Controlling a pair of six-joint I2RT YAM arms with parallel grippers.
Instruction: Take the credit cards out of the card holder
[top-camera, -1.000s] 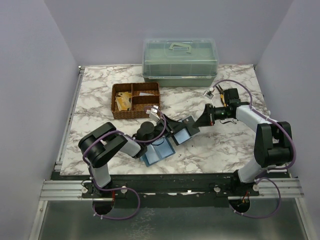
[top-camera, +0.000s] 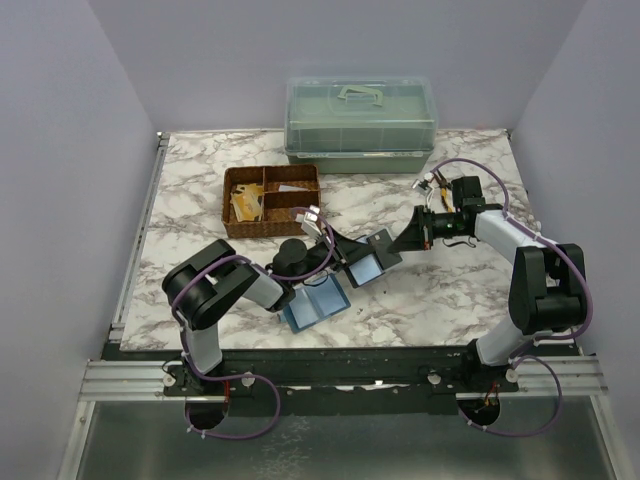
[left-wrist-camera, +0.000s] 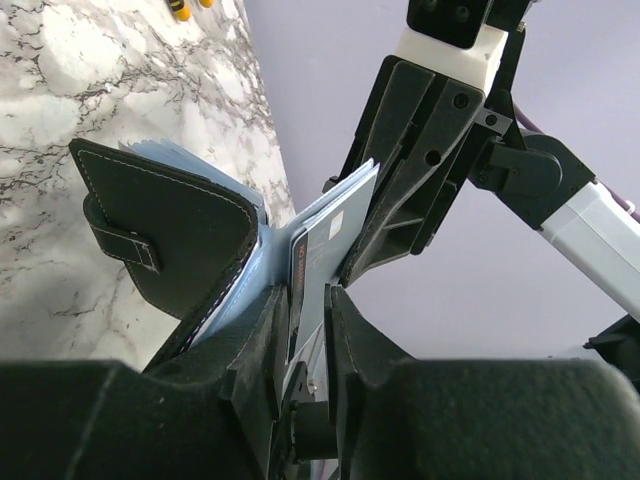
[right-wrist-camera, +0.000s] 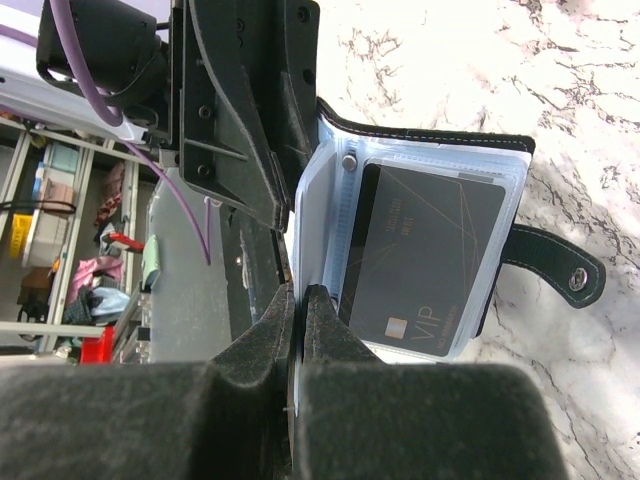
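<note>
Between my grippers hangs the open card holder (top-camera: 366, 268), a black wallet (left-wrist-camera: 160, 220) with clear sleeves and a strap. In the right wrist view a grey VIP card (right-wrist-camera: 420, 260) sits in a sleeve; another card (left-wrist-camera: 325, 240) shows edge-on in the left wrist view. My left gripper is at the sleeves' edge, fingers slightly apart around it, grip unclear. My right gripper is shut on the thin sleeve edge. More blue card sleeves (top-camera: 315, 300) lie on the marble table under the left arm.
A brown divided basket (top-camera: 240, 225) with cards stands at back left, a green lidded box (top-camera: 360, 120) behind. Small yellow-black items lie at the right. The table's front centre is fairly clear.
The left gripper and arm have shifted very slightly in the top view; the holder and right arm look nearly unchanged.
</note>
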